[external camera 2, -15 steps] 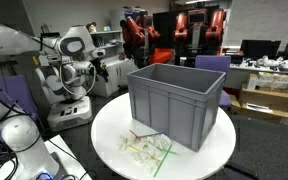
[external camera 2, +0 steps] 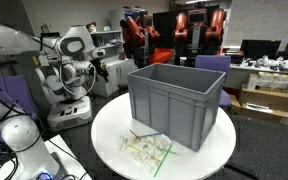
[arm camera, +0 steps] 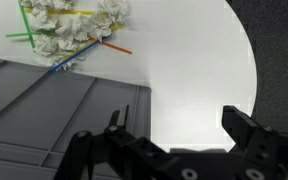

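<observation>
White crumpled paper pieces point(external camera 2: 144, 157) lie in a loose heap on the round white table, in front of the grey bin. Thin coloured sticks point(external camera 2: 163, 162), among them green, red and blue ones, are mixed in with them. In the wrist view the crumpled paper point(arm camera: 68, 32) and a red stick point(arm camera: 116, 48) show at the top left. My gripper hangs above the table with its black fingers wide apart and nothing between them. From outside, the gripper point(external camera 2: 101, 70) is high at the left, well clear of the heap.
A large grey bin point(external camera 2: 164, 108) with tall walls stands on the table point(external camera 2: 111, 120), behind the heap. Bare tabletop lies to the bin's left and right. Shelves, a purple chair point(external camera 2: 213, 63) and cardboard boxes point(external camera 2: 269, 83) are in the background.
</observation>
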